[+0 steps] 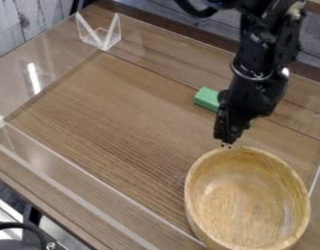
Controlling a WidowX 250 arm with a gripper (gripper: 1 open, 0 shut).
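Observation:
My black gripper (pixel 232 127) hangs over the right side of the wooden table, pointing down, just behind a round tan bowl (pixel 244 200). A green block (pixel 207 99) lies on the table behind the gripper, partly hidden by it. Whether the fingers are open or shut is hard to tell; I see nothing clearly held between them.
The wooden table (pixel 104 132) is clear across its middle and left. A small clear wire-like stand (pixel 100 31) is at the back left. A wall runs along the back, and the table has raised edges.

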